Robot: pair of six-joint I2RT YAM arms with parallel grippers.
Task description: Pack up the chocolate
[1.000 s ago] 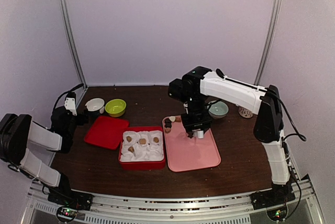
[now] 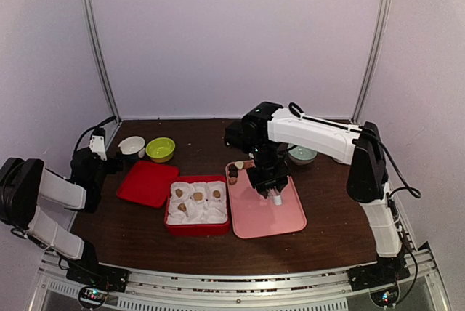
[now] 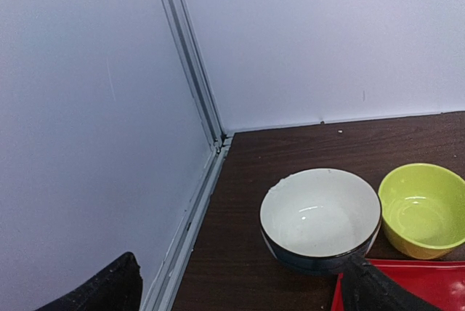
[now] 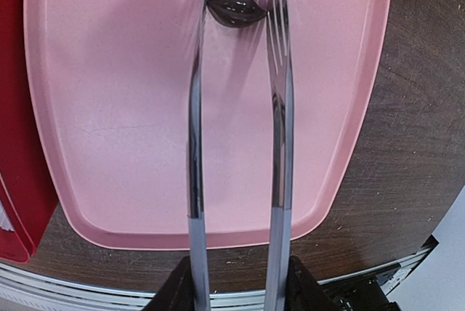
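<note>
A pink tray [image 2: 265,220] holds chocolates near its back left [image 2: 232,174]. My right gripper is low over the tray, open, with a dark lip-shaped chocolate [image 4: 235,11] between its fork-like fingertips. A red box [image 2: 196,227] beside the tray is lined with white paper cups, some holding light brown pieces. The red lid [image 2: 145,184] lies behind and left of the box. My left gripper [image 2: 112,162] stands open and empty at the left side, facing the bowls.
A white bowl [image 3: 320,213] and a green bowl [image 3: 421,202] sit at the back left. A pale bowl [image 2: 304,157] stands behind the tray at the right. The front of the table is clear.
The left arm is unchanged.
</note>
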